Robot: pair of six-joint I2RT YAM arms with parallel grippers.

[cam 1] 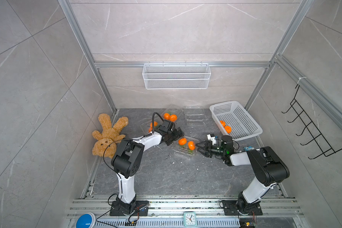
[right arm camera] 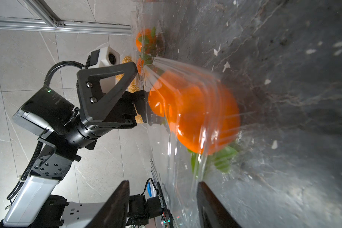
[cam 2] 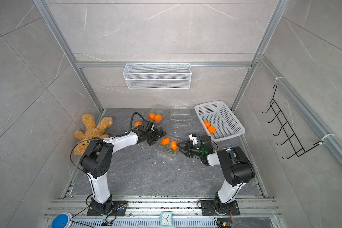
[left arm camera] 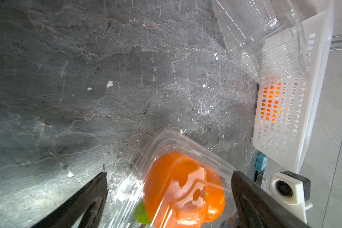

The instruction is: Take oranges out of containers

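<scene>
In the right wrist view, a clear plastic container (right arm camera: 173,167) holds oranges (right arm camera: 201,114) with green leaves. My right gripper is at its right side, fingers part open, with the clear wall reaching between the fingertips; whether they touch it is unclear. In the left wrist view, my left gripper stands open at the same container (left arm camera: 178,136), its fingers spread on either side of the oranges (left arm camera: 178,186). Whether those fingers touch the plastic cannot be told. Further back, another container holds two oranges (cam 1: 172,117), and more oranges (cam 1: 153,124) lie partly behind my left arm.
A white basket (cam 1: 254,130) with two oranges (cam 1: 227,129) stands at the back right. Beside it is an empty clear container (cam 1: 194,114). A teddy bear (cam 1: 109,136) lies at the left wall. The front of the table (cam 1: 186,174) is clear.
</scene>
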